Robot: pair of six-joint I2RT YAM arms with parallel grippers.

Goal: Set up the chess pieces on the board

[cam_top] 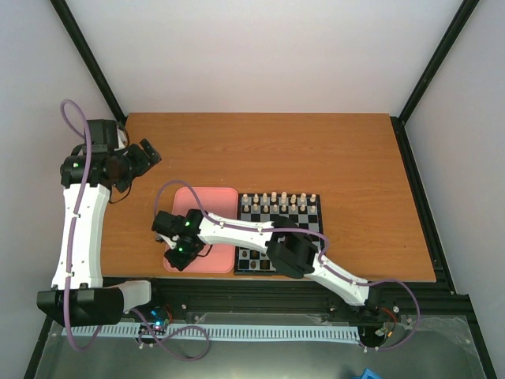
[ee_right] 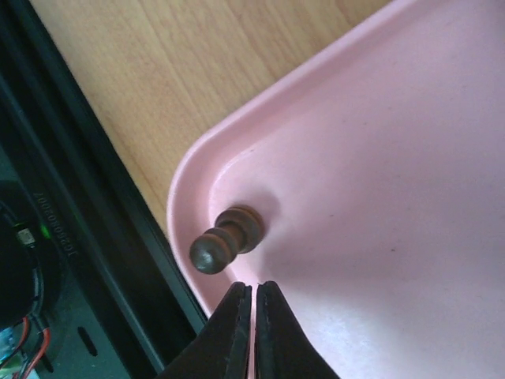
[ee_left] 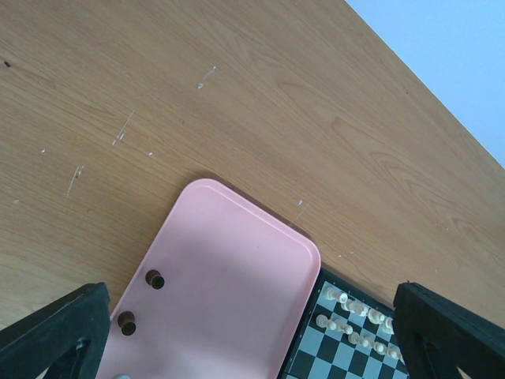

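Note:
In the right wrist view a dark chess pawn (ee_right: 229, 238) stands in the corner of the pink tray (ee_right: 379, 189). My right gripper is shut, its tips together with nothing between them, and the pawn is outside the fingers, just beyond the tips. One more dark piece (ee_left: 155, 279) and another dark piece (ee_left: 126, 322) stand near the tray's edge in the left wrist view. Off to the left of the tray, my left gripper (cam_top: 151, 152) stays open and empty. The chessboard (ee_left: 319, 352) carries rows of light pieces (cam_top: 274, 198); some dark pieces (cam_top: 253, 264) show on its near side.
The right forearm (cam_top: 237, 235) crosses over the tray and hides part of the board. A black frame rail (ee_right: 102, 205) runs close beside the tray's corner. Much of the wooden table (cam_top: 276, 150) behind the board is bare.

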